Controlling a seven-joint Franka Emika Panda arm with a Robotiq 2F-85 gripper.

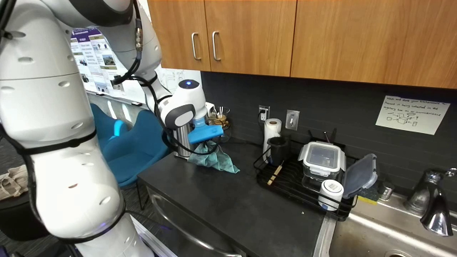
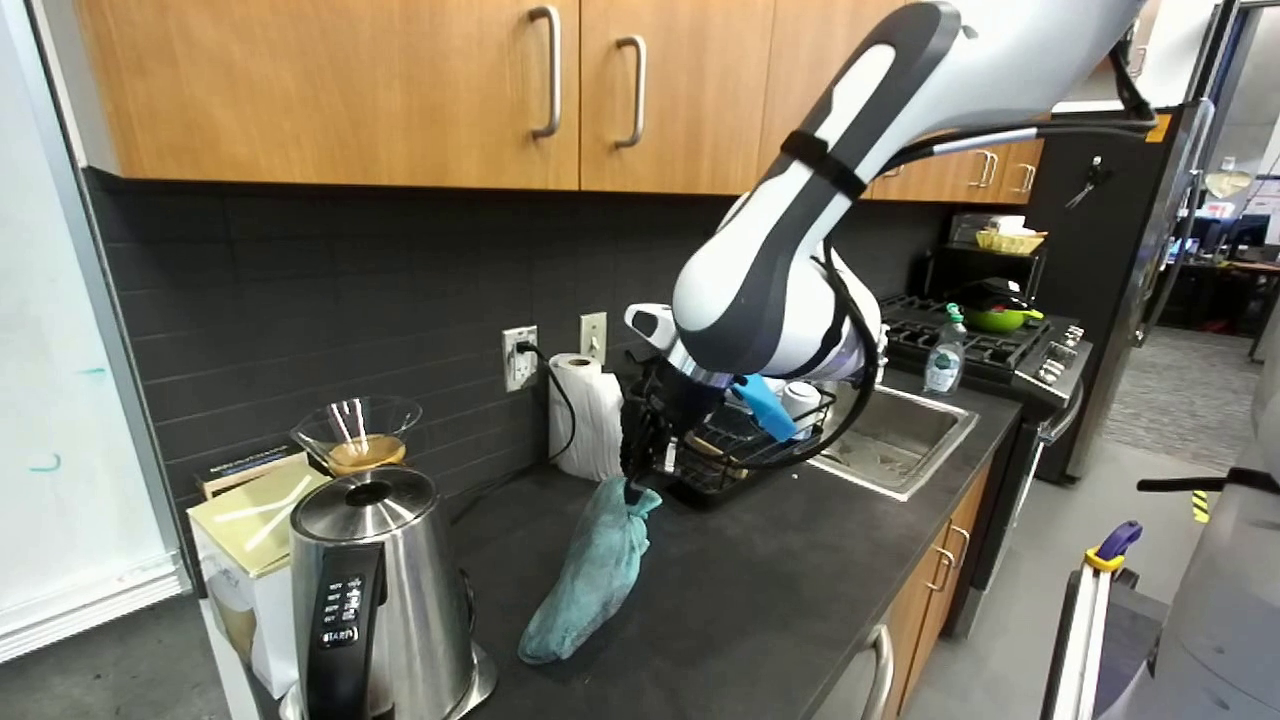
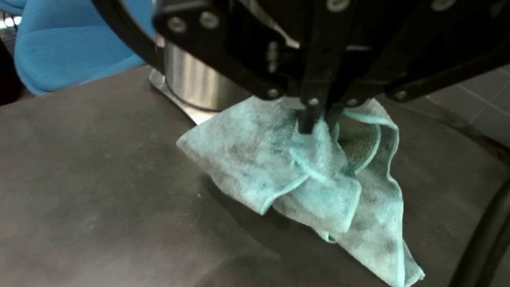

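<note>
A teal and grey cloth (image 3: 239,148) hangs in folds from my gripper, which is shut on its bunched upper part. Its lower corners spread out close over the dark countertop (image 3: 95,191); whether they touch it I cannot tell. In exterior view 2 the cloth (image 2: 594,576) droops down and to the left from the dark fingers. Exterior view 1 shows the cloth (image 1: 216,158) beside the kettle, with the fingers mostly hidden behind cables and the blue wrist piece (image 1: 205,133).
A steel kettle (image 2: 372,576) stands close by at the counter's end, beside a box (image 2: 240,540). Paper towels (image 1: 271,132) and a loaded dish rack (image 1: 295,192) line the wall, with the sink (image 1: 368,231) beyond. The front middle of the counter is clear.
</note>
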